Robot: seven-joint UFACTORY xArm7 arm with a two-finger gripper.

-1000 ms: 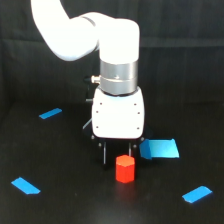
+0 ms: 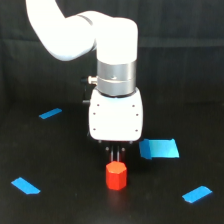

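Note:
A small red block (image 2: 117, 176), with a faceted outline, sits on the black table near the front middle of the camera view. My white gripper (image 2: 115, 155) points downward just above and behind it in the picture. Its dark fingers stand close together, with a narrow gap, and their tips end at the block's upper edge. The block seems to cover the tips, so whether they touch or hold it cannot be told.
A larger blue patch (image 2: 159, 148) lies on the table just right of the gripper. Smaller blue strips mark the left back (image 2: 50, 113), left front (image 2: 25, 186) and right front (image 2: 197, 194). Elsewhere the dark surface looks clear.
The gripper's fingers have drawn closer together, and the hand has shifted slightly left. The red block now appears further left and lower in the picture.

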